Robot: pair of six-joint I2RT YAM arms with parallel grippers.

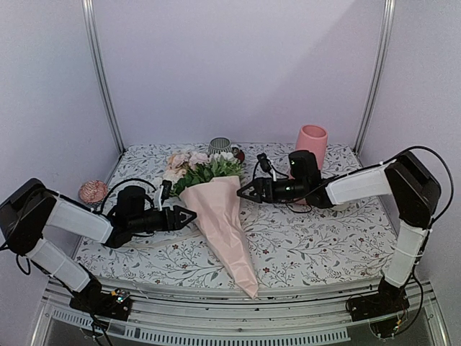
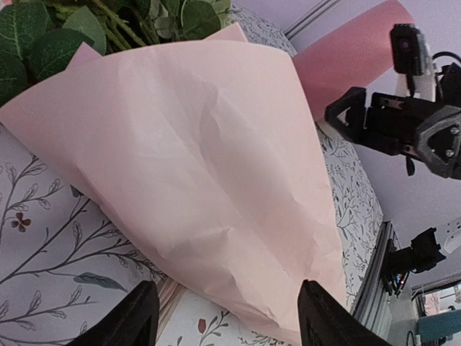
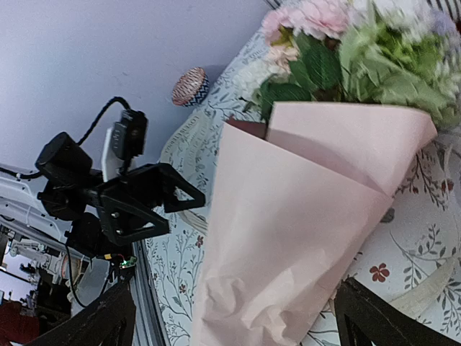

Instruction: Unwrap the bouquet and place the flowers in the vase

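Note:
A bouquet of pale flowers [image 1: 196, 160] with green leaves lies on the table, its stems wrapped in pink paper [image 1: 220, 216] that tapers toward the front edge. The tall pink vase [image 1: 312, 144] stands upright at the back right, its lower part hidden behind the right arm. On the paper's left side is my left gripper [image 1: 189, 218]; its fingers [image 2: 126, 317] are apart, with the paper beyond them and none visibly clamped. My right gripper [image 1: 245, 192] is open at the upper right edge of the wrapping, and the paper [image 3: 288, 231] shows ahead of its fingers.
A round pink patterned object [image 1: 93, 192] sits at the far left. Behind the bouquet stand a striped pot [image 1: 219, 145] and a small dark red item [image 1: 238, 154]. Patterned table surface [image 1: 302, 249] lies bare at the front right.

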